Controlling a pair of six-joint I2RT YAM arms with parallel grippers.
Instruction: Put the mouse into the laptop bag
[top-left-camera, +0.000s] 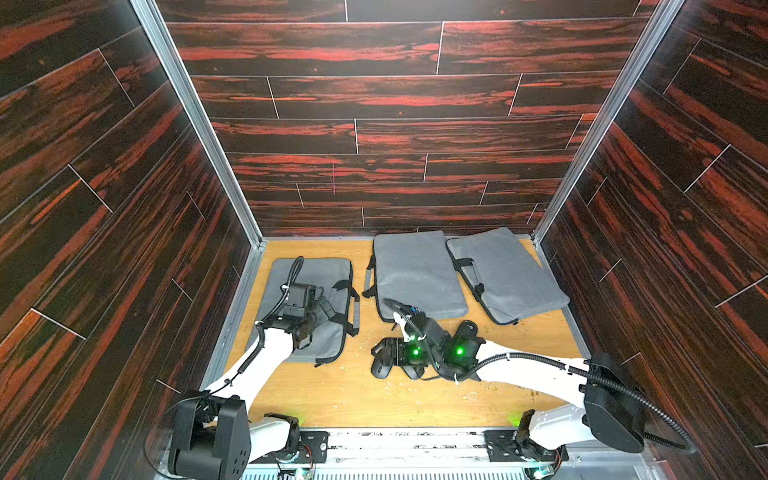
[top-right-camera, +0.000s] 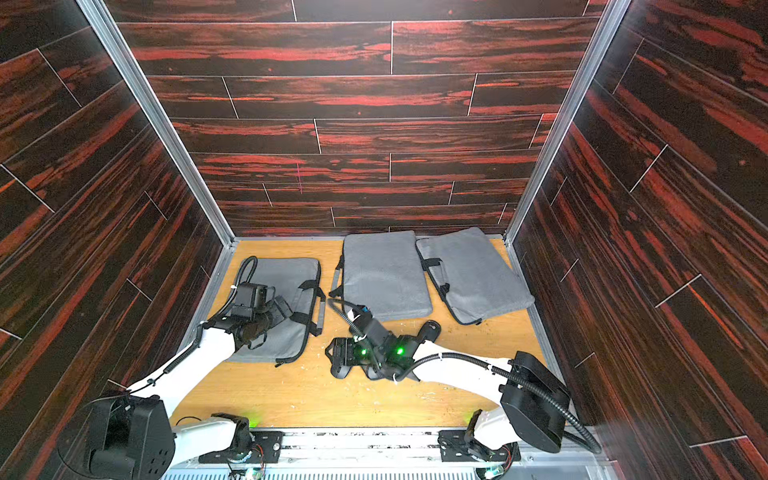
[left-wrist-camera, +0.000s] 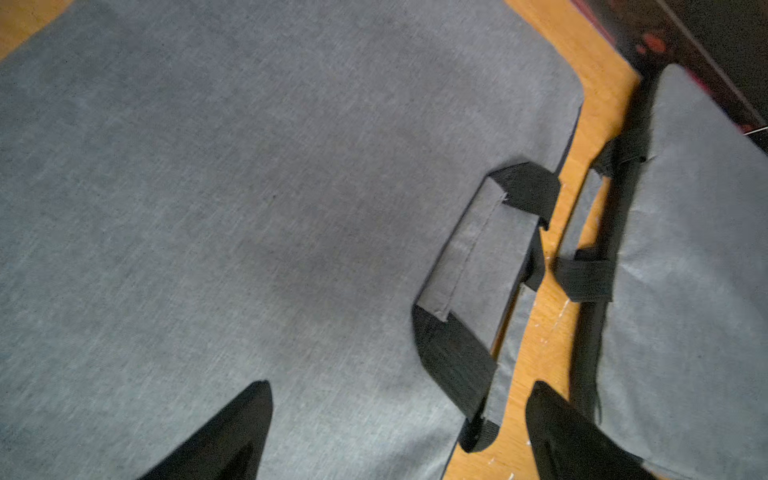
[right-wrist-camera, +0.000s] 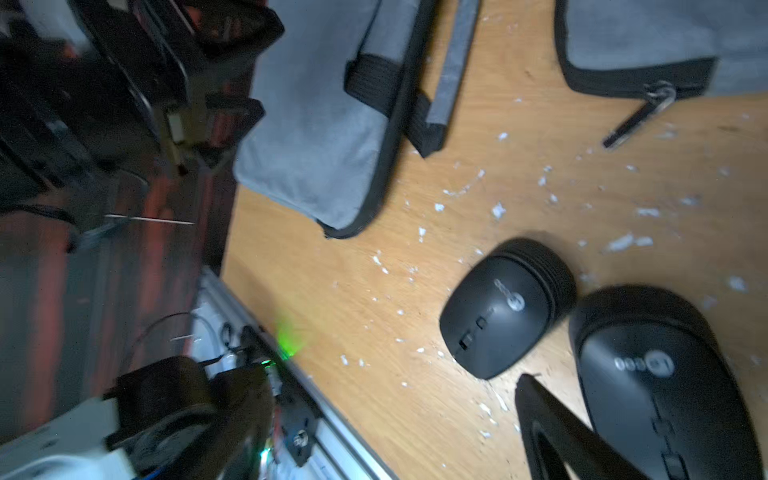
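Observation:
In the right wrist view two black mice (right-wrist-camera: 508, 308) (right-wrist-camera: 664, 384) lie on the wooden table, the larger-looking one closer to the camera. A third mouse (top-left-camera: 467, 328) shows behind the right arm in the top left view. My right gripper is open above the table, its right finger (right-wrist-camera: 548, 432) over or near the two mice, nothing between its fingers. Over the grey laptop bag on the left (left-wrist-camera: 280, 200), with its black-ended handles to the right, my left gripper stands open and empty.
Two more grey laptop bags (top-left-camera: 420, 276) (top-left-camera: 508, 276) lie flat at the back middle and back right. White specks litter the table (right-wrist-camera: 336, 304). Bare wood is free along the front. Dark wood-pattern walls enclose the sides and back.

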